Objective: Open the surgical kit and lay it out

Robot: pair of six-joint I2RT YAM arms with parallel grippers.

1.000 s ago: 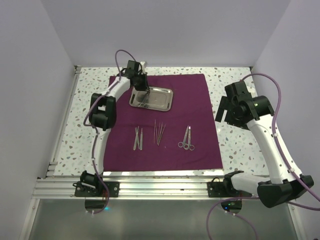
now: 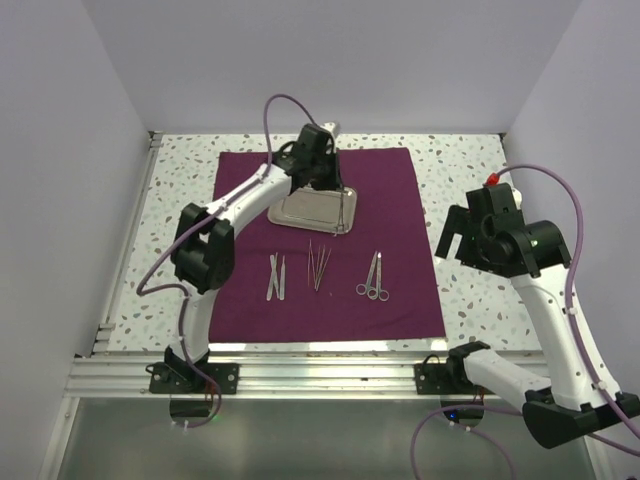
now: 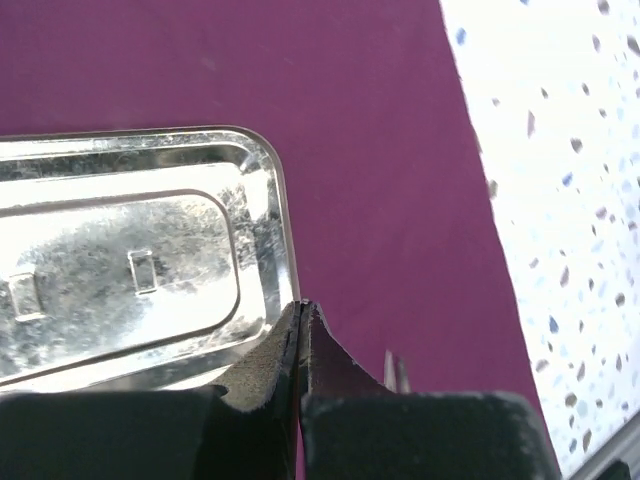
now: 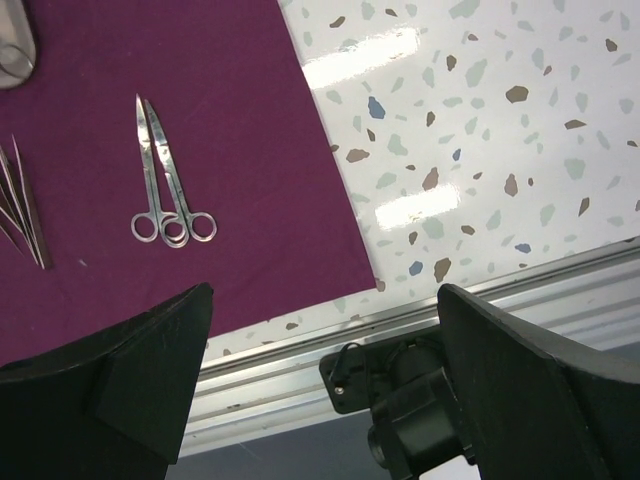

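My left gripper (image 2: 342, 187) is shut over the right end of the silver tray (image 2: 300, 209). Its fingers appear to hold a thin ring-handled metal instrument (image 3: 397, 372), mostly hidden in the left wrist view; from above, it reaches toward the tray's front right corner. The tray is slightly turned and looks empty otherwise. On the purple cloth (image 2: 400, 210) lie three slim blade-like tools (image 2: 282, 279) at left, two of them crossing, tweezers (image 2: 322, 268) in the middle and two pairs of scissors (image 4: 170, 190) at right. Open and empty, my right gripper hangs right of the cloth.
Speckled white tabletop (image 2: 475, 310) borders the cloth and is bare at the right. A metal rail (image 2: 320, 370) runs along the front edge. The cloth right of the tray is clear.
The left gripper has moved right across the tray with the thin instrument. The tray has shifted right and toward the front, and turned. The right arm has drifted slightly right and forward.
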